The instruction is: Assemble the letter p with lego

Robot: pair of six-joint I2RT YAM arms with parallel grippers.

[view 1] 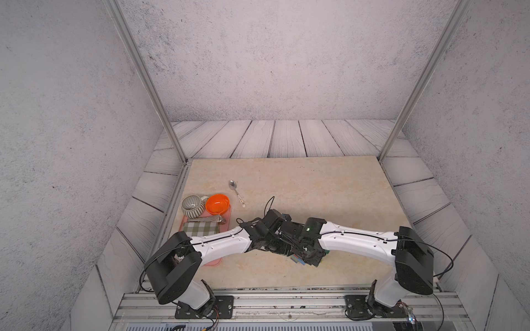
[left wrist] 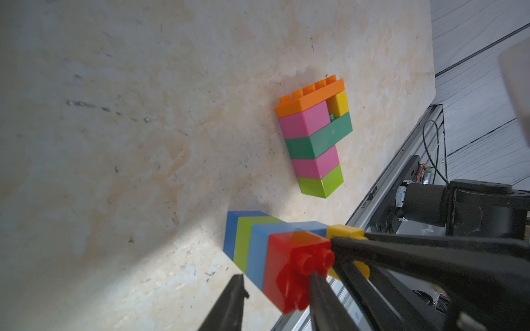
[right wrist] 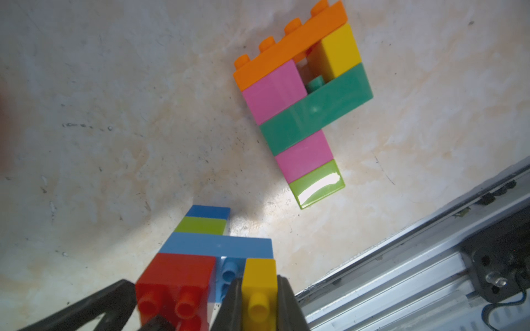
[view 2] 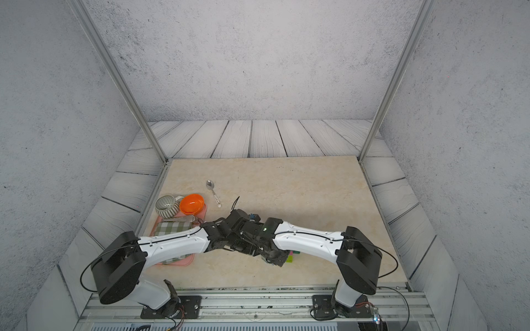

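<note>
A stack (right wrist: 199, 225) of blue, green and longer blue bricks stands on the table with a red brick (left wrist: 282, 270) on top. My left gripper is shut on that red brick. A small yellow brick (right wrist: 259, 275) sits between the fingers of my right gripper, which is shut on it. The yellow brick lies over the end of the long blue brick (right wrist: 220, 242), beside the red one; whether they touch I cannot tell. Blue studs show between red and yellow. Both top views have the stack mostly hidden under the arms.
A flat p-shaped assembly of orange (right wrist: 292, 44), pink, yellow, teal (right wrist: 314, 113) and green bricks lies close by. At the left are a tray (view 1: 226, 231), an orange bowl (view 1: 217, 204), a striped cup (view 1: 192, 206) and a spoon (view 1: 236, 193). The far table is bare.
</note>
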